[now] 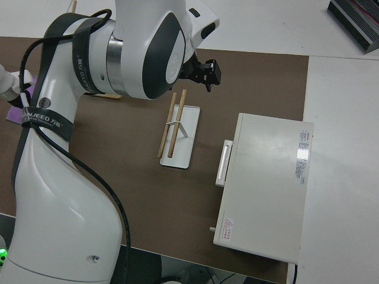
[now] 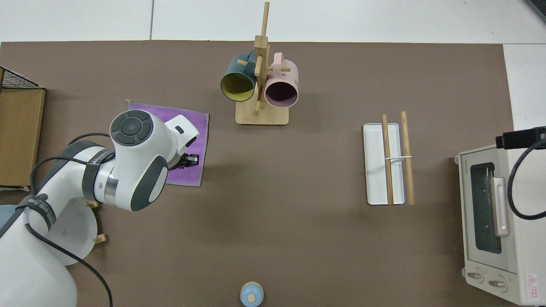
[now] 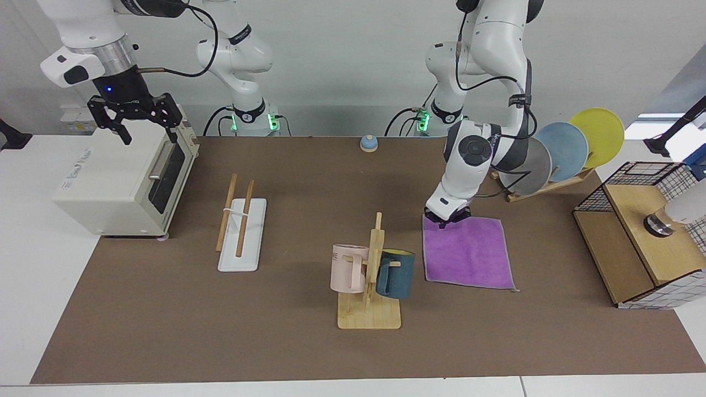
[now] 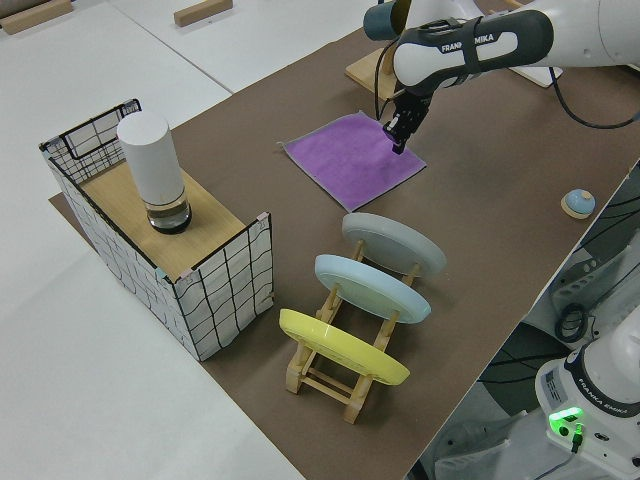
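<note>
One arm's black gripper (image 3: 447,218) (image 4: 400,135) hangs over the edge of the purple cloth (image 3: 466,255) (image 4: 350,160); whether it is open or shut is unclear. The other arm's black gripper (image 3: 139,119) (image 1: 201,76) is raised near the white toaster oven (image 3: 106,185) (image 1: 260,189); whether it is open or shut is hard to tell. A wooden mug tree (image 2: 262,117) holds a teal mug (image 2: 238,79) and a pink mug (image 2: 281,89). A white board (image 2: 373,163) with two wooden sticks (image 2: 407,158) lies right of center.
A dish rack holds yellow (image 4: 340,345), blue (image 4: 370,288) and grey (image 4: 395,240) plates. A wire-sided wooden shelf (image 4: 210,220) bears a white cylinder (image 4: 150,165). A small blue round object (image 2: 251,296) lies near the table edge. The middle of the table is clear.
</note>
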